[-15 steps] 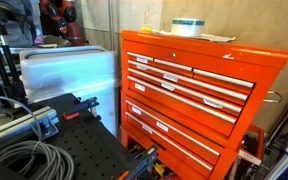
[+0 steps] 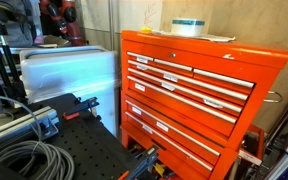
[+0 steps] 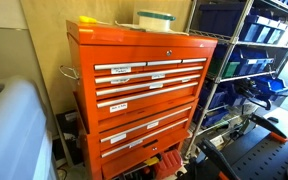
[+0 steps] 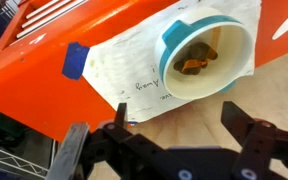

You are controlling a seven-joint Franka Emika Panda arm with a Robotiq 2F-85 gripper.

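Note:
A white tub with a teal band [image 2: 188,27] stands on top of the red tool chest [image 2: 234,68], on a sheet of paper. From above, the wrist view shows into the tub [image 4: 171,45], where a few small brown and orange pieces lie. My gripper is open, its black fingers [image 4: 252,137] wide apart at the lower edge of the wrist view. Nothing is between them, and the tub appears ahead of the gap. Neither exterior view shows the gripper clearly.
Handwritten paper [image 4: 124,75] is held by blue tape [image 4: 75,61] near the chest's edge. A black perforated table [image 2: 89,145] stands in front, with coiled cable [image 2: 39,160] on it. Shelves with blue bins [image 3: 249,25] stand beside the chest. A pale container [image 2: 69,72] stands at left.

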